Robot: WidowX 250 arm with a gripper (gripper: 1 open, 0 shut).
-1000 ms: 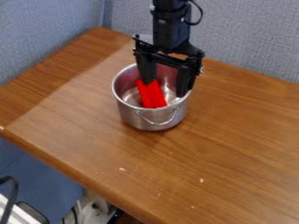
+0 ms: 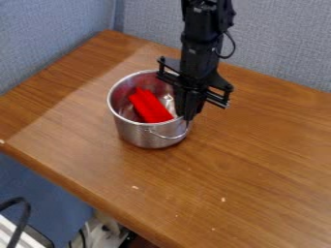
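A silver metal pot (image 2: 135,130) with a wire handle stands on the wooden table, left of centre. A red block (image 2: 149,104) lies inside it. My black gripper (image 2: 185,108) is down at the pot's right rim, its fingertips low by the rim and shut; whether anything thin is between them is hidden.
The wooden table (image 2: 246,184) is clear to the right and front. Blue-grey padded walls (image 2: 45,44) stand behind and at the left. Beyond the table's near-left edge are cables and blue floor.
The pot, with the red block in it, has moved left along the table. My gripper has moved right and now sits at the pot's right rim.
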